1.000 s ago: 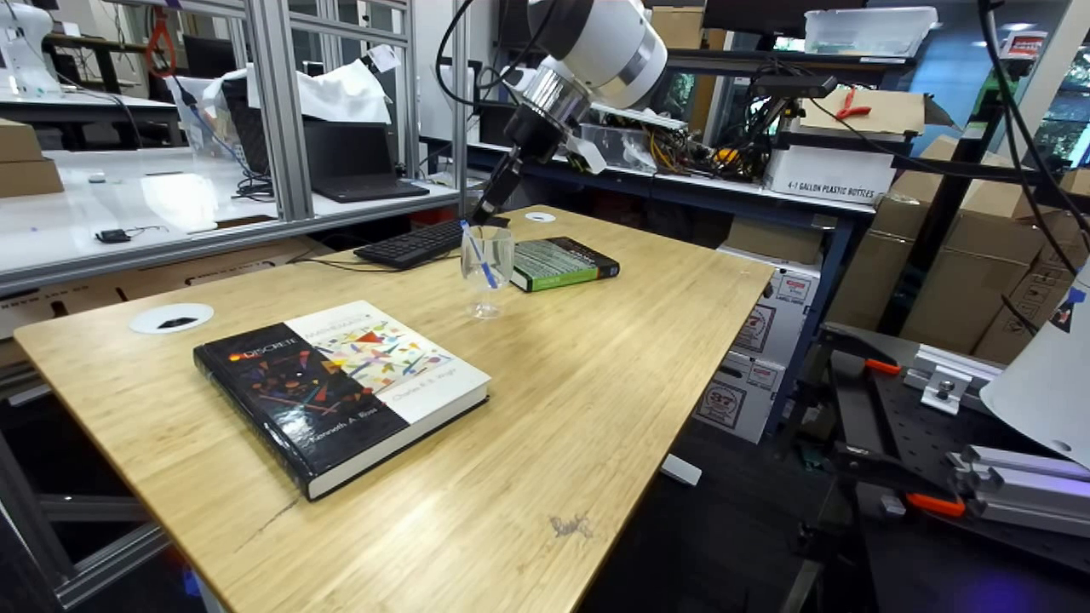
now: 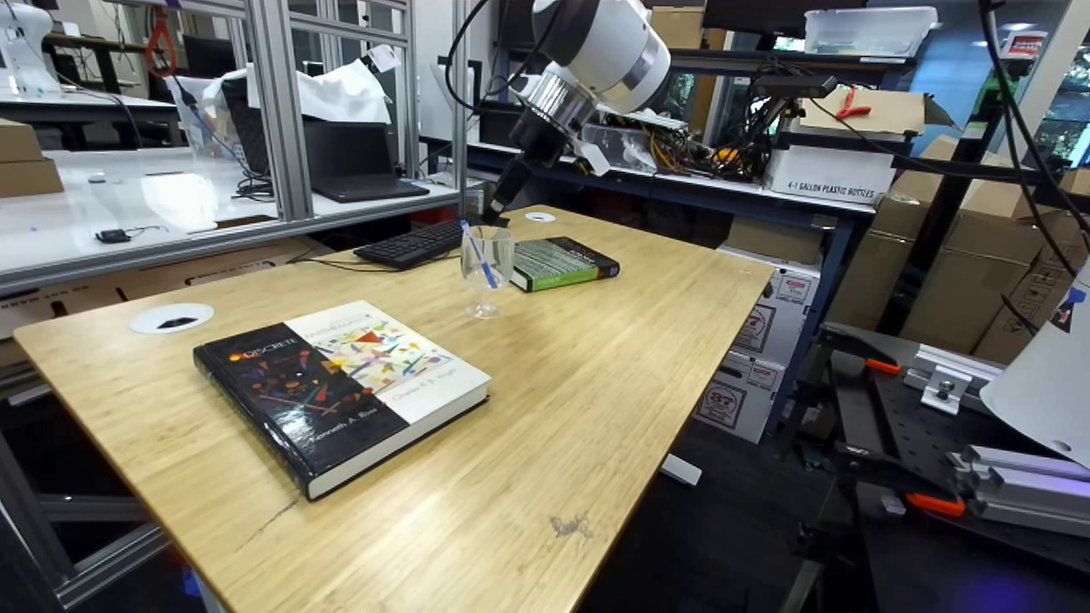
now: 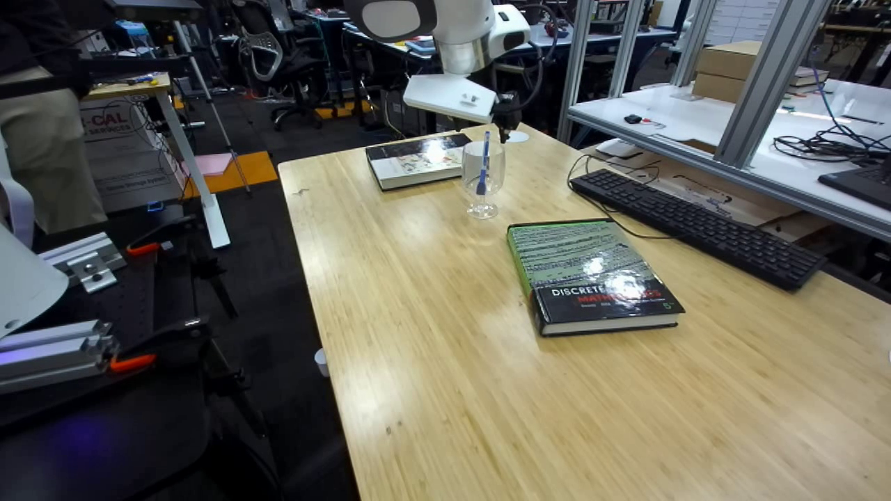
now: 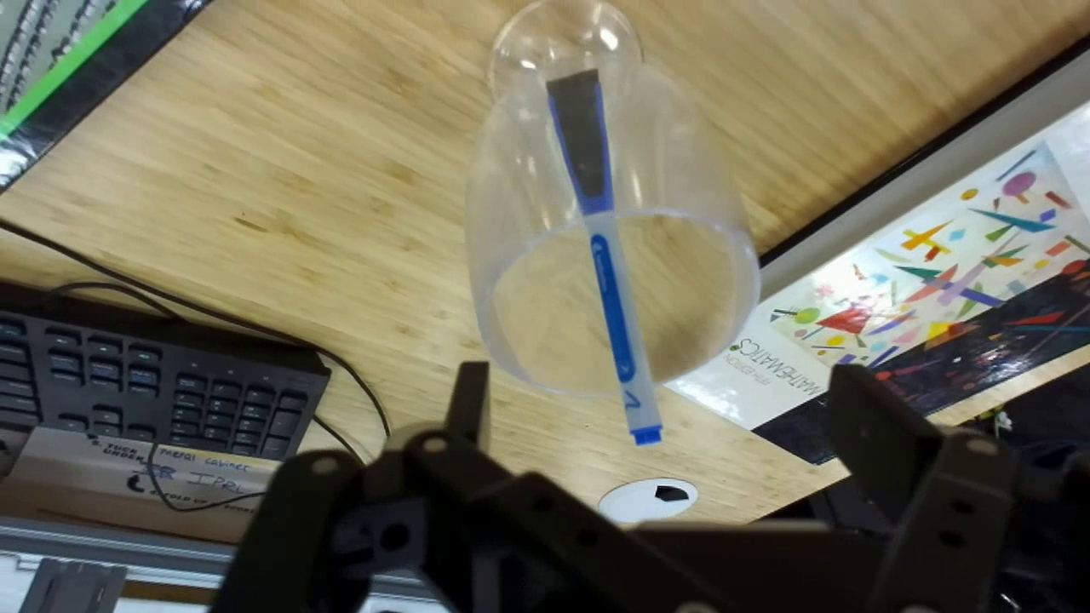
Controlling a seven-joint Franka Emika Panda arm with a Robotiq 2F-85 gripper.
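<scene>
A clear stemmed glass (image 2: 486, 260) stands upright on the wooden table, with a blue marker (image 3: 484, 167) leaning inside it and sticking out over the rim. Seen from the wrist, the marker (image 4: 613, 306) points its blue end toward the gap between my fingers, and the glass (image 4: 511, 235) tilts away below. My gripper is open, its dark fingers well apart on either side of the marker's end, touching neither marker nor glass as far as shows. In exterior view 1 the gripper (image 2: 496, 215) hangs just behind the glass rim.
A black-and-white book (image 2: 342, 388) lies on one side of the glass, a green-and-black book (image 3: 593, 275) on the other. Along the table edge runs a black keyboard (image 3: 693, 221) with its cable. The table's front half (image 3: 451, 401) has a book lying on it.
The arm and gripper have shifted slightly to the right in exterior view 1. Glass, marker and books stay where they were.
</scene>
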